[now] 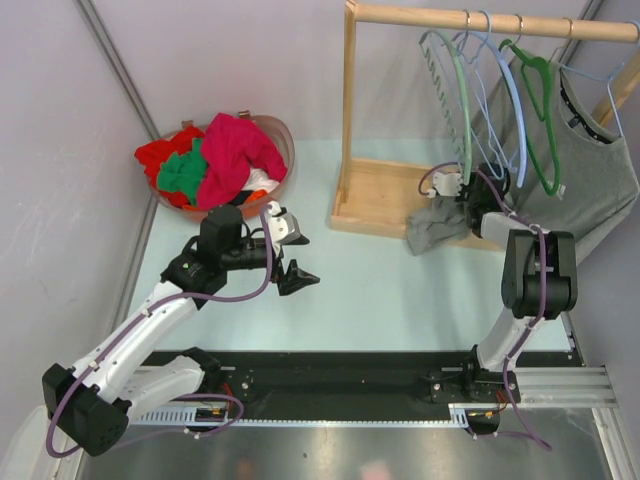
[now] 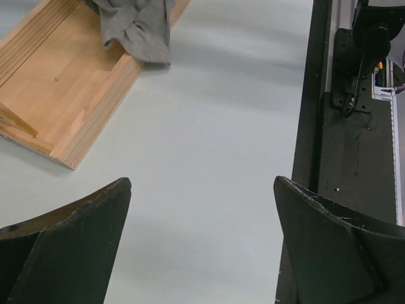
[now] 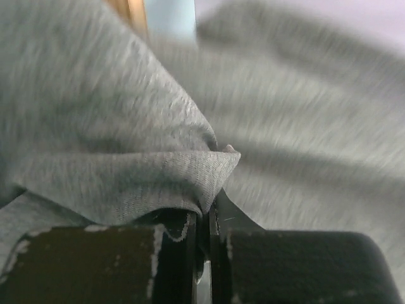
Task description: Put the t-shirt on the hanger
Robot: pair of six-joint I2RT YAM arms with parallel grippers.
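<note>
A grey t-shirt (image 1: 590,195) hangs at the right of the rack. Grey fabric (image 1: 432,226) (image 2: 134,35) trails over the front edge of the rack's wooden base below the hangers. My right gripper (image 1: 460,190) is up among the hangers, shut on grey fabric, which fills the right wrist view in close folds (image 3: 126,177); which part of the shirt it is, I cannot tell. My left gripper (image 1: 296,260) stands open over the bare table at centre-left, with nothing between its fingers.
Several hangers, green (image 1: 545,110) and blue (image 1: 512,90), hang from the wooden rail (image 1: 410,15). A basket (image 1: 283,140) of coloured clothes sits at back left. The table's front middle (image 1: 380,300) is clear.
</note>
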